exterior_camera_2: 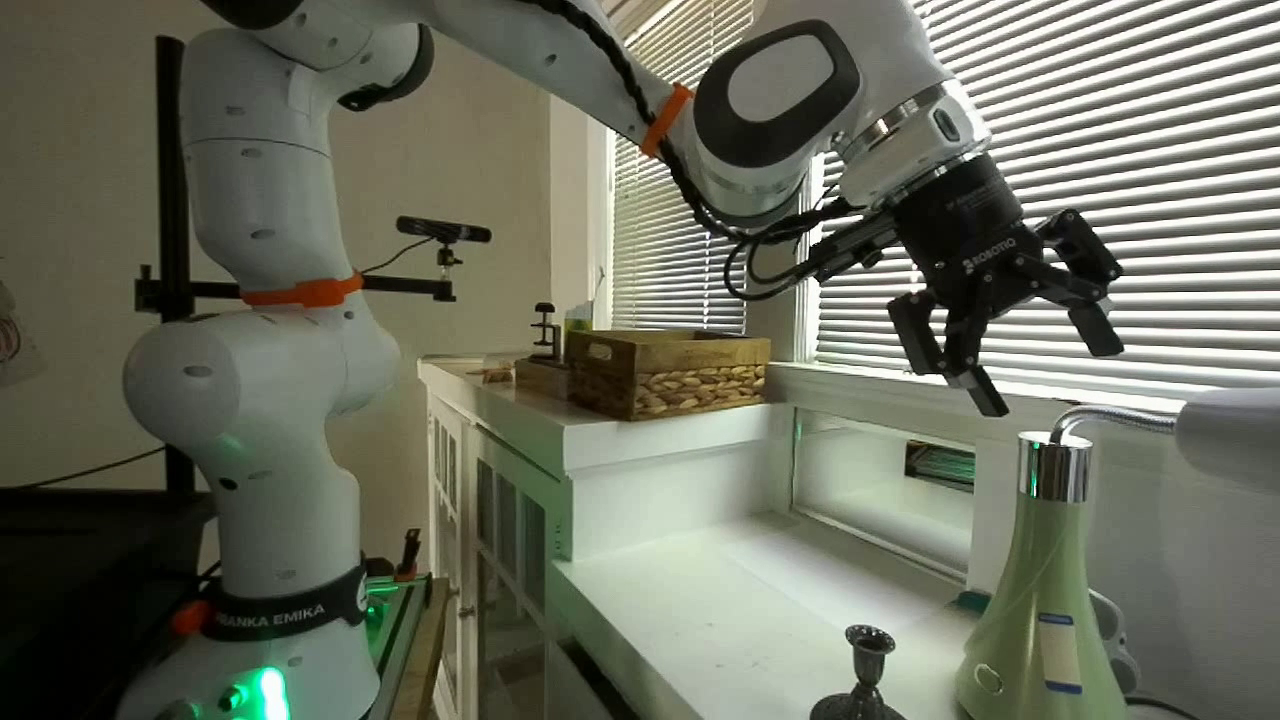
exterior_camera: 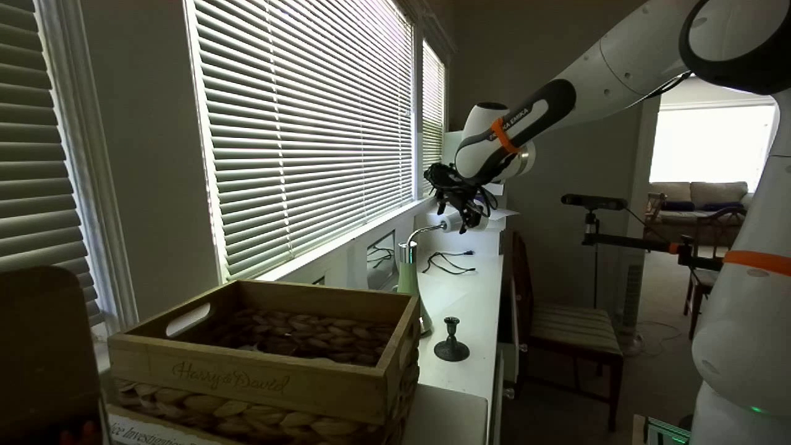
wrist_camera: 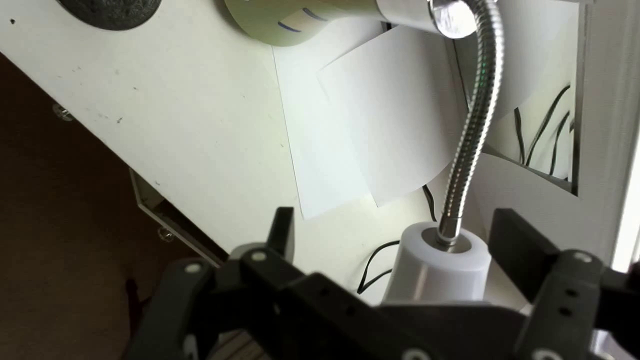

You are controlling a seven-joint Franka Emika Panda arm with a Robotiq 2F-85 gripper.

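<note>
My gripper (exterior_camera_2: 1052, 382) stands open above the white counter, its fingers (exterior_camera_2: 1093, 328) spread wide with nothing held between them. Below it and to the right in exterior view 2 is a lamp with a green base (exterior_camera_2: 1044, 600), a chrome collar and a white head (exterior_camera_2: 1232, 438). Seen from the wrist, the lamp's bendable metal neck (wrist_camera: 474, 126) runs down to the white head (wrist_camera: 441, 264), which shows in the gap between the two fingers, farther off than they are. Whether any finger touches the lamp cannot be told.
A dark candlestick (exterior_camera_2: 866, 672) stands on the counter beside the lamp base. On the raised part of the counter sits a wooden basket (exterior_camera: 252, 371). Window blinds (exterior_camera: 311, 126) line one side. White paper (wrist_camera: 390, 114) and black cables (wrist_camera: 378, 264) lie on the counter near the lamp.
</note>
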